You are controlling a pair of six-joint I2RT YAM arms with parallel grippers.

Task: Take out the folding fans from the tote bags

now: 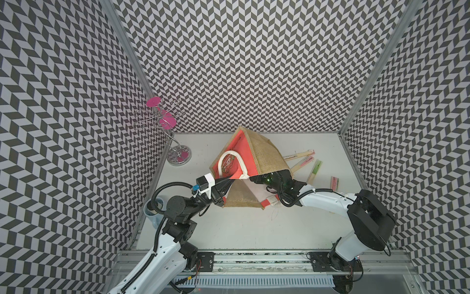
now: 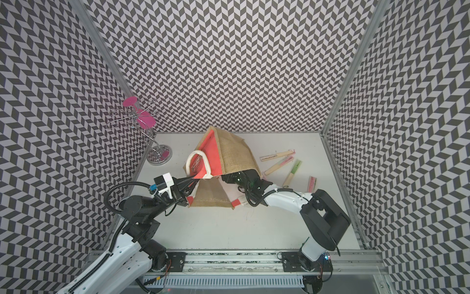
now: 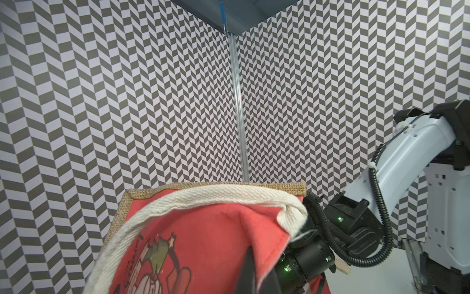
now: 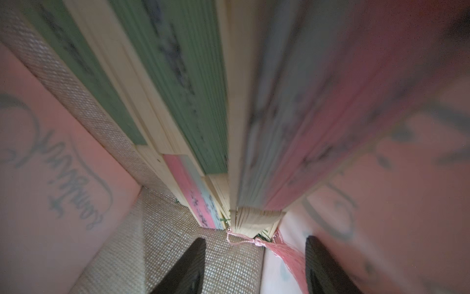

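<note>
A burlap tote bag with red sides (image 1: 266,152) and a white rope handle (image 3: 220,193) is held up at mid-table. My left gripper is shut on its red cloth beside the handle's base. My right gripper is inside the bag; its fingers (image 4: 192,267) stand apart with no fan between the tips. Several folding fans (image 4: 186,83), green and pink with wooden ribs, lie in the bag close to the right wrist camera, a pink tassel (image 4: 288,254) hanging near the fingertips. Outside, folded fans (image 1: 314,171) lie on the table to the right.
More burlap and red cloth (image 1: 244,196) lies on the table beneath the raised bag. A metal stand with pink discs (image 1: 179,154) is at the back left, and a light blue cup (image 1: 152,215) is left of my left arm. The front table (image 1: 274,230) is clear.
</note>
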